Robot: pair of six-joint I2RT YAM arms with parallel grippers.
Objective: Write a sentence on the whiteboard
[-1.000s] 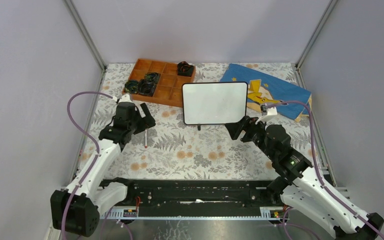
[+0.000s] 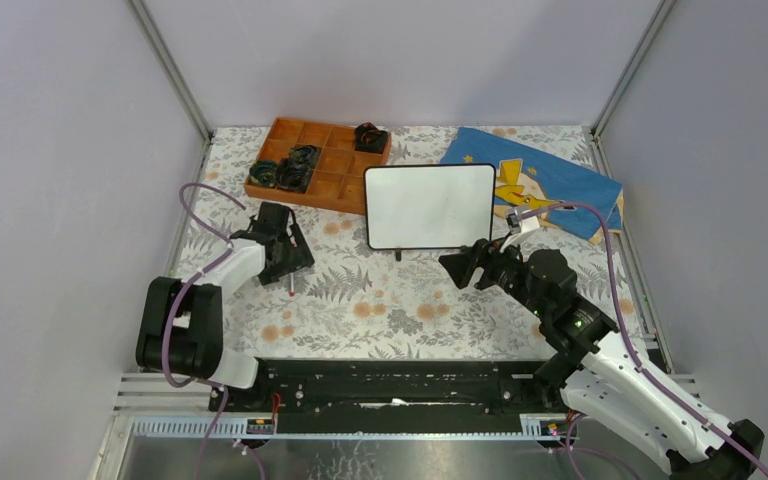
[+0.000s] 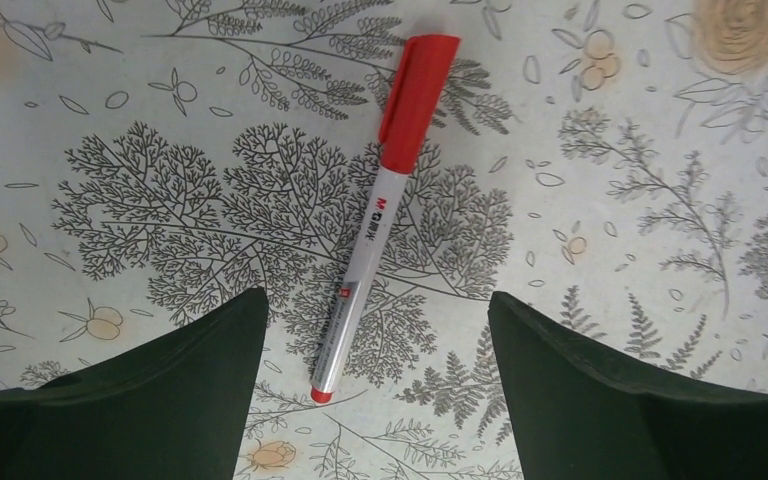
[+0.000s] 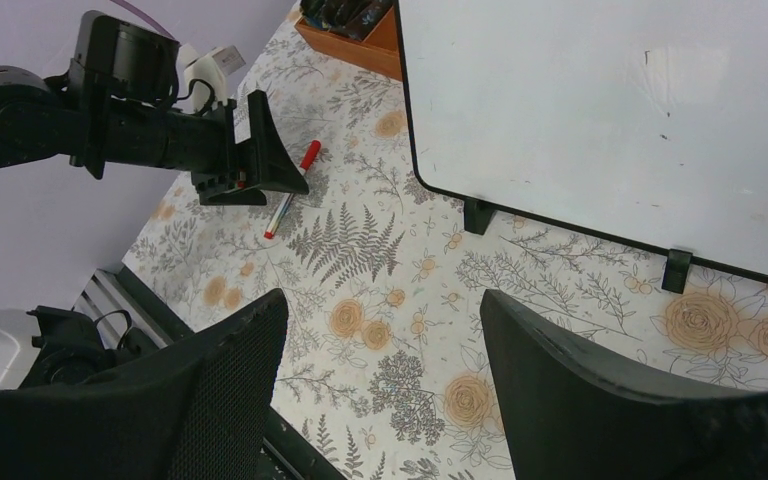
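A white marker with a red cap (image 3: 371, 225) lies on the patterned tablecloth at the left side of the table. My left gripper is over it with the fingers apart; the marker shows in the gap and nothing is held. In the right wrist view the left gripper hides the marker's middle. The blank-looking whiteboard (image 2: 430, 206) stands at the back middle on small black feet, with a few tiny dark specks on its surface. In front of its right side my right gripper (image 2: 465, 268) hangs open and empty.
An orange-brown compartment box (image 2: 335, 162) with dark coiled items stands at the back left, close to the whiteboard's left edge. A blue printed cloth (image 2: 560, 192) lies at the back right. The tablecloth (image 2: 360, 320) in front of the whiteboard is clear.
The left arm has folded and its gripper has come in over the marker. My right gripper has shifted slightly left. Marker and whiteboard have not moved.
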